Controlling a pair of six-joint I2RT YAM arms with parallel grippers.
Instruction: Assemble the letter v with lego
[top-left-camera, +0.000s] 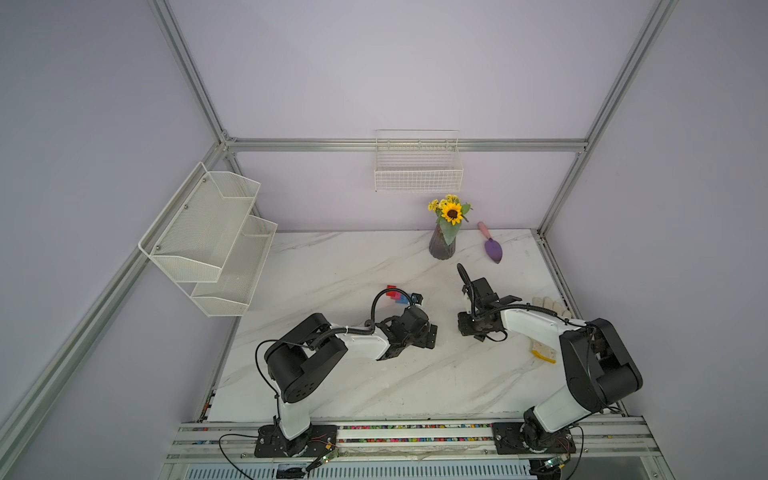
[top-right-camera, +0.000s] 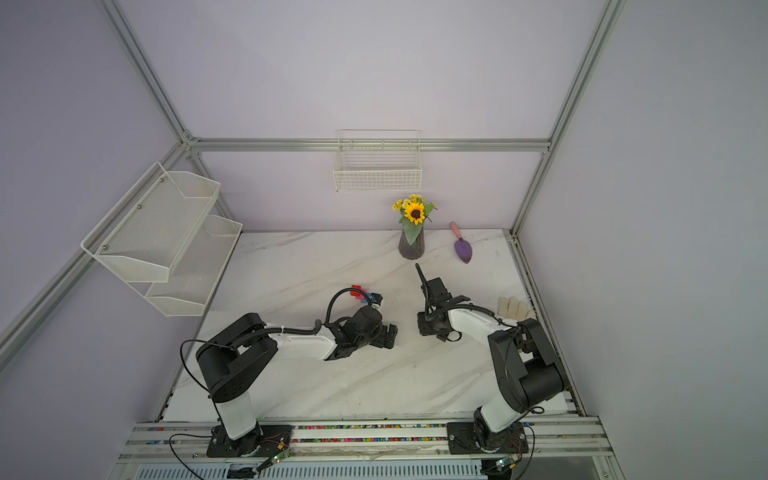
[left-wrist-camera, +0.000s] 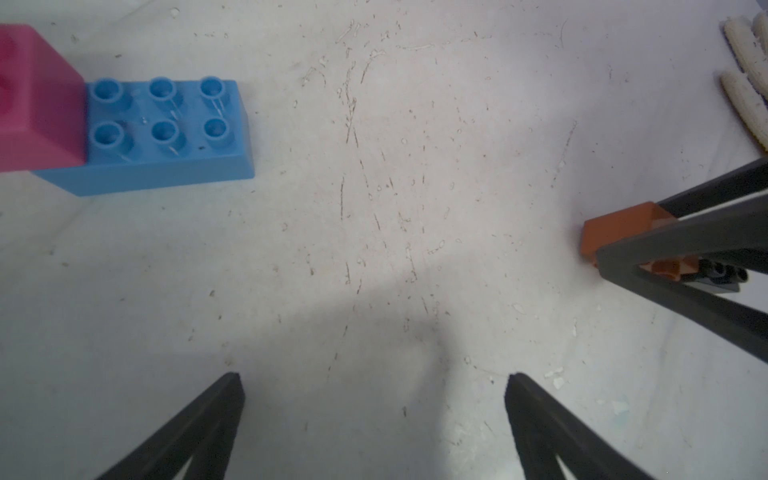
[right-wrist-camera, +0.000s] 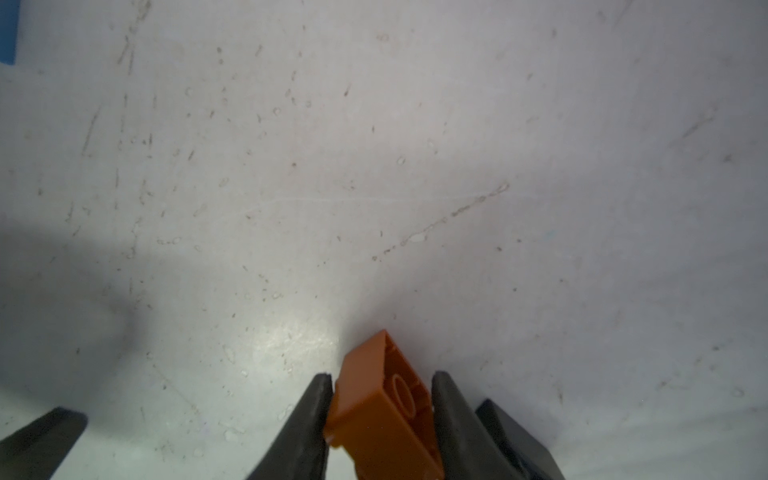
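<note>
A red brick (left-wrist-camera: 44, 104) sits on the left end of a blue studded brick (left-wrist-camera: 169, 144); both lie on the table left of centre. My left gripper is open over bare tabletop, nearer than those bricks and empty. At the right, an orange brick (right-wrist-camera: 380, 408) lies tilted between the fingers of my right gripper, its hollow underside showing. The fingers stand close against both its sides, but how firmly they press cannot be told. Beside it is a dark studded brick (left-wrist-camera: 724, 276), partly hidden by the right fingers; whether they are joined is unclear.
A vase of sunflowers (top-left-camera: 442, 241) and a purple trowel (top-left-camera: 492, 249) stand and lie at the back. A glove (top-right-camera: 514, 308) is by the right edge. Bare tabletop lies between the two grippers and along the front.
</note>
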